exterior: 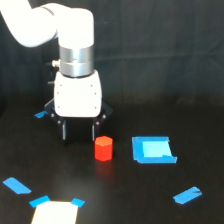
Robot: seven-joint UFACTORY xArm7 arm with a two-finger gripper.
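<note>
A red block (104, 149) stands on the dark table, left of centre. My gripper (79, 132) hangs pointing down, above and to the left of the block in the image, with its dark fingers spread apart. No object shows between them. The right finger appears close to the block's upper left side; whether it touches is hard to tell. On the right, blue tape frames a light blue square (156, 149) on the table.
Strips of blue tape lie at the right (187, 195) and left (16, 186). A pale sheet (54, 213) with taped corners is at the front edge. Bare table separates the block from the taped square.
</note>
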